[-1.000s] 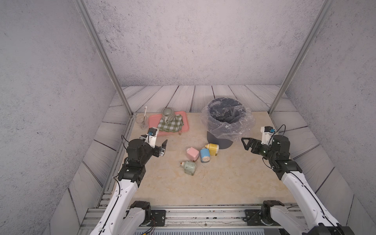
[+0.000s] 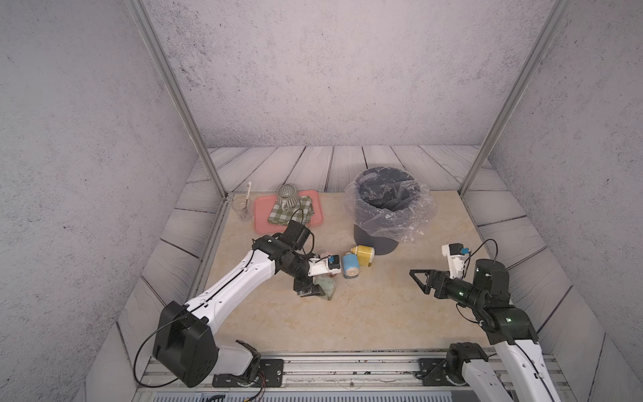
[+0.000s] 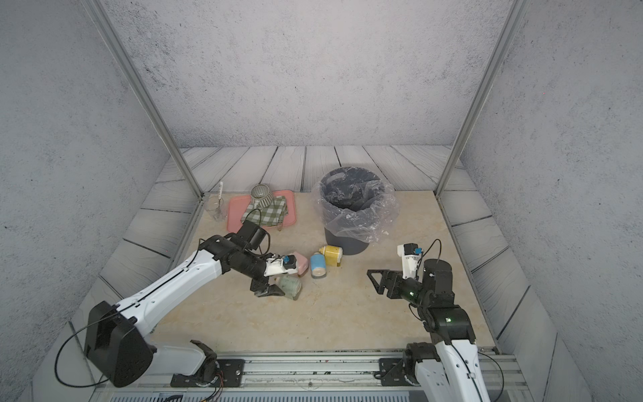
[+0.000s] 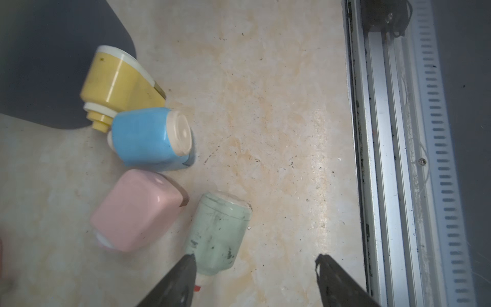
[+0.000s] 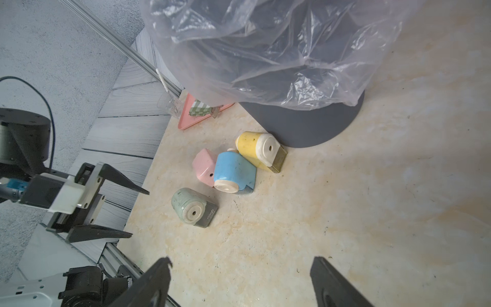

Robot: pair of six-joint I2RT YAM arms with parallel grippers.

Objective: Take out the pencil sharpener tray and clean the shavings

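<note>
Four pencil sharpeners lie on the table: green (image 4: 217, 230), pink (image 4: 135, 207), blue (image 4: 143, 138) and yellow (image 4: 117, 81). My left gripper hangs open over the green one, nothing held; from the top left it partly hides the pink one. My right gripper stands open at the table's right, empty, facing the sharpeners. A dark bin (image 3: 341, 238) with a clear plastic liner stands behind them. Whether the sharpeners' trays are fully in cannot be told.
At back left a pink tray (image 2: 264, 224) holds a checked cloth and a ribbed cup, beside a clear glass (image 2: 242, 209) with a white stick. The table's front middle and right are mostly clear.
My left arm has swung right and turned, its gripper now over the green sharpener. My right gripper has moved slightly down and toward the front.
</note>
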